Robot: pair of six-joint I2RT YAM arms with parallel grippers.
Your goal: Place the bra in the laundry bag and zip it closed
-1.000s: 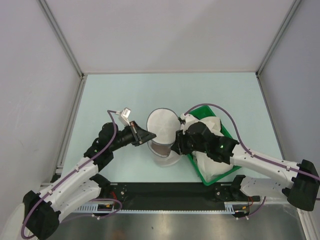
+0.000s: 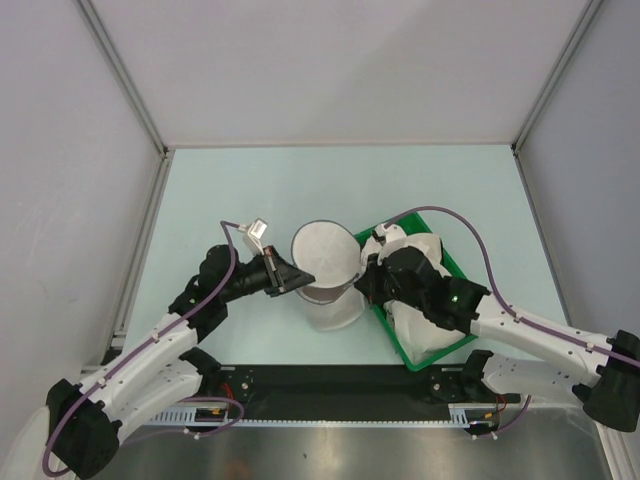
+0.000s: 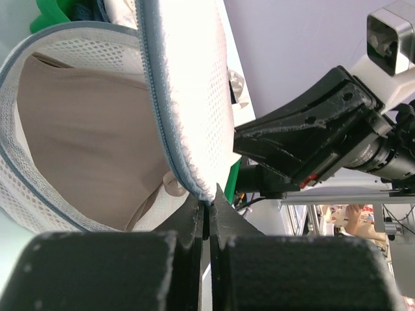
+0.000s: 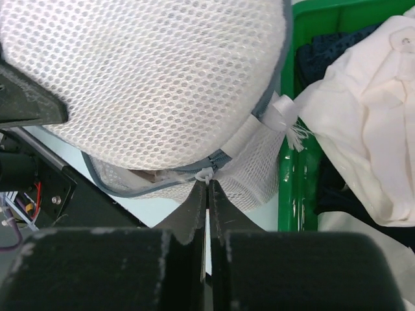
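Observation:
The white mesh laundry bag (image 2: pixel 325 255) is held up between my grippers, its zipper edge open, with a beige-grey bra cup (image 3: pixel 91 129) lying inside, as the left wrist view shows. My left gripper is shut on the bag's zippered rim. My right gripper is shut at a small pale tab by the zipper slider, near the bag's corner with a white label.
A green basket (image 4: pixel 303 188) stands right of the bag, holding white garments (image 4: pixel 363 116) and dark ones. The back and left of the table (image 2: pixel 250 190) are clear.
Both grippers and the bag have shifted slightly; the right gripper has moved a little to the right and up in the top view, the left slightly downward.

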